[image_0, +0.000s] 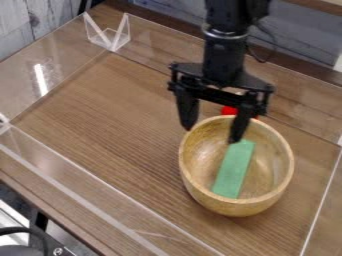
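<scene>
My black gripper (217, 112) reaches down from the top centre, standing open over the back rim of a wooden bowl (203, 183). A green block (231, 168) lies inside the bowl. A small red object (230, 110) is mostly hidden behind the gripper.
The light wooden table (94, 130) is clear on the left and front. A white wire-like object (108, 30) stands at the back left. Dark curved cables or parts show at the lower left corner.
</scene>
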